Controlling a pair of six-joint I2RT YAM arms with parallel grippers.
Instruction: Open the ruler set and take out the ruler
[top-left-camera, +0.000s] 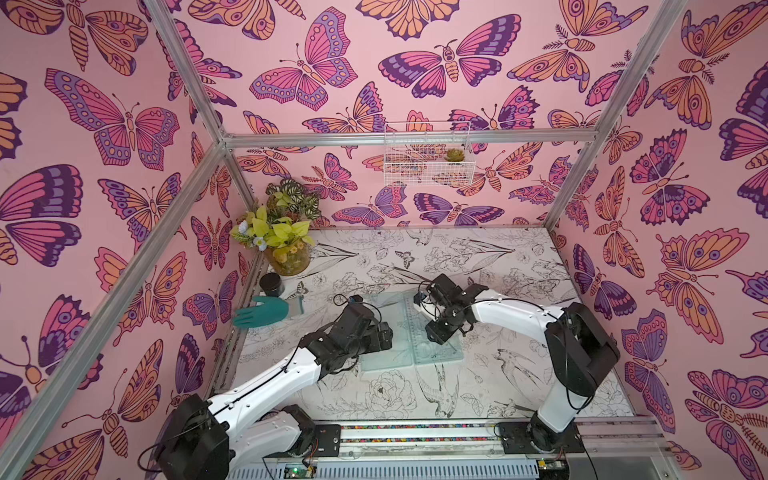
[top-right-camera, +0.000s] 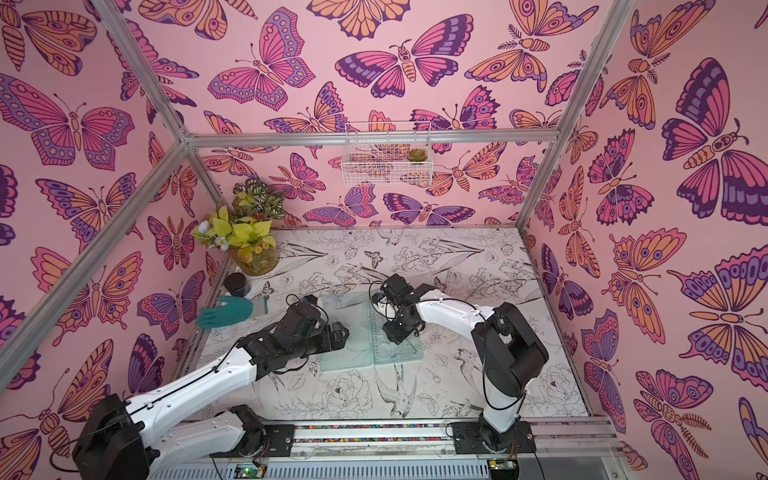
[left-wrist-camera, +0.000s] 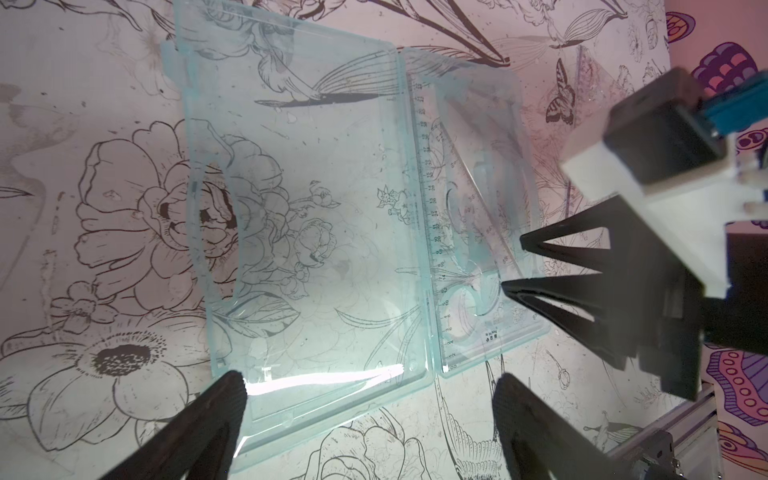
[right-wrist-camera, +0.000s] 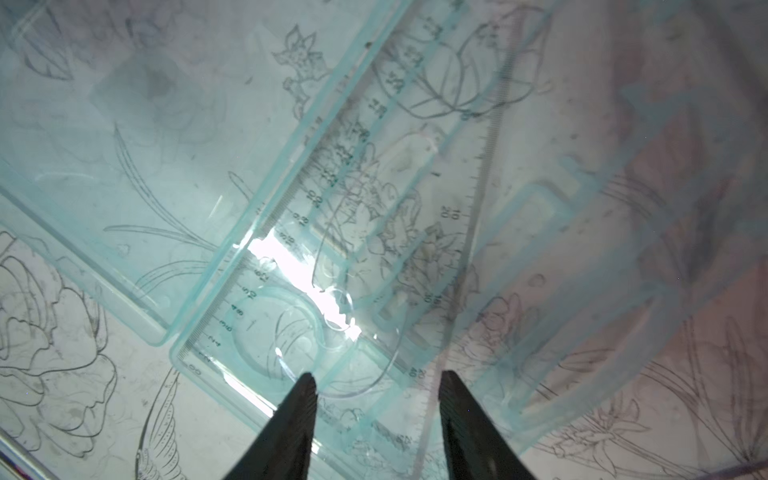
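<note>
The translucent aqua ruler set (left-wrist-camera: 312, 256) lies spread open on the table, its empty half on the left. The other half holds a graduated ruler (right-wrist-camera: 452, 280), protractor-like and stencil pieces (left-wrist-camera: 472, 232), crowded and see-through. My left gripper hangs open above the left half, nothing between its fingers. My right gripper is over the right half, near its lower end, fingers part apart above the pieces; whether anything clear lies between them is hard to tell.
A teal glove-like item (top-left-camera: 260, 313), a dark cup (top-left-camera: 271, 285) and a flowering plant in a vase (top-left-camera: 284, 256) stand at the left. A wire basket (top-left-camera: 428, 172) hangs on the back wall. The rear and far-right table are fairly clear.
</note>
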